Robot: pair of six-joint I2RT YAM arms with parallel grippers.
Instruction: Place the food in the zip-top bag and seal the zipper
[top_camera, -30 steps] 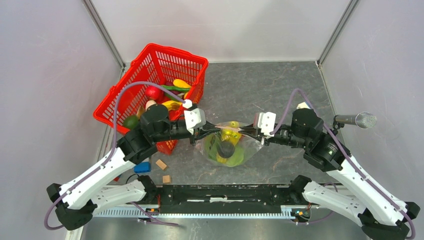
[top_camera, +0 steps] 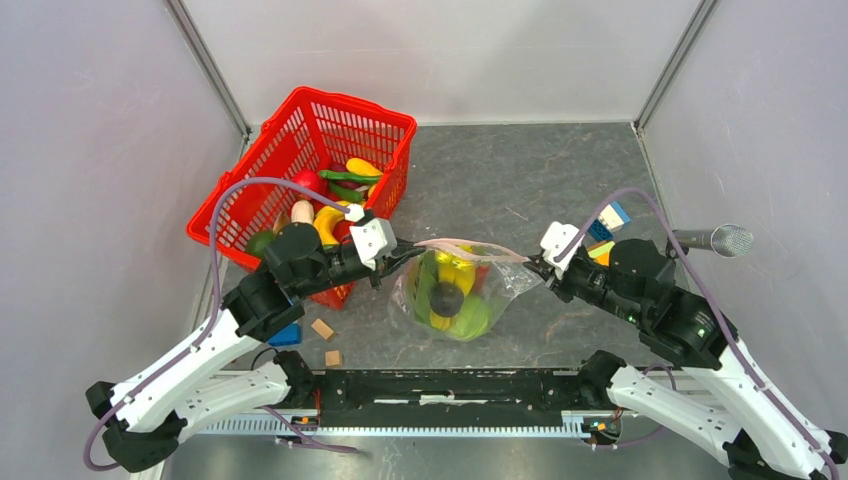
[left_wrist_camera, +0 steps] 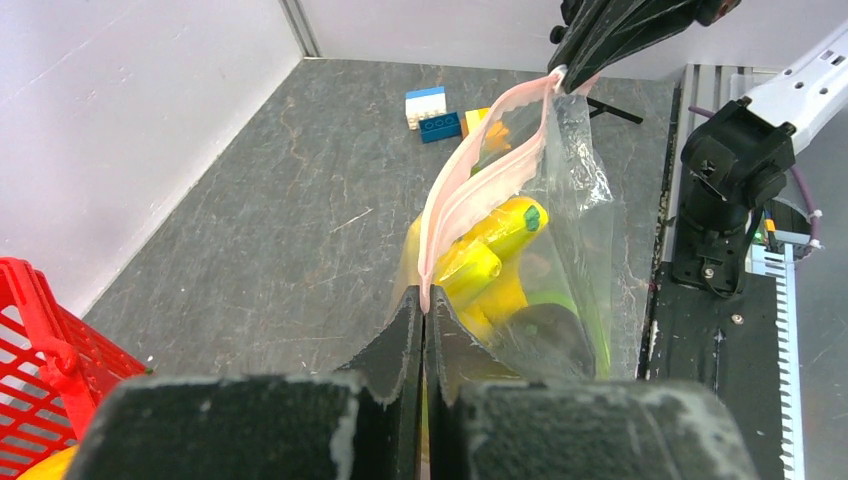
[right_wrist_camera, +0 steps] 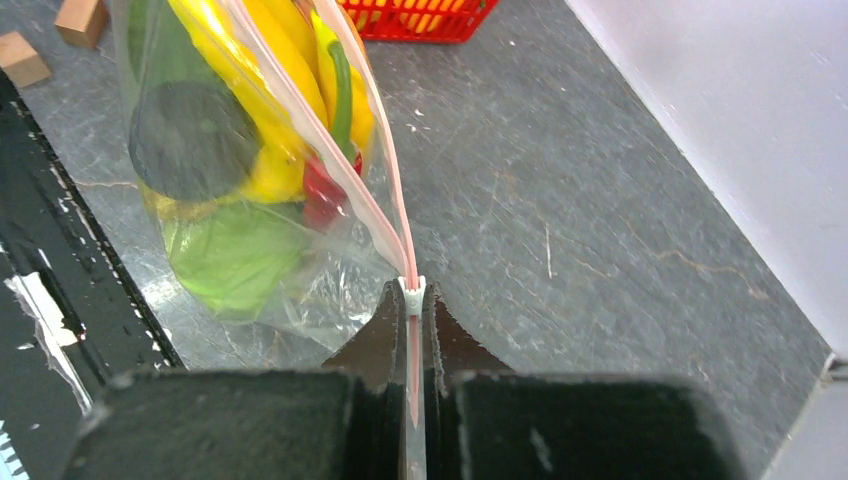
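Note:
The clear zip top bag hangs between my two grippers with yellow, green, dark and red food inside. At its left end, my left gripper is shut on the pink zipper strip. My right gripper is shut at the other end, the thin strip running between its fingers. A white slider sits right at those fingertips. Between the grippers the two pink strips stand apart, leaving the mouth open. Yellow food shows just below the strips, and a red pepper lies against the clear side.
A red basket holding more produce stands at the back left. Coloured blocks lie behind my right arm, and small wooden blocks near the front left. The grey table is clear behind the bag.
My right gripper has moved away to the right along the zipper, and the left has shifted slightly left. More of the pink strips now shows between them, the two spread apart.

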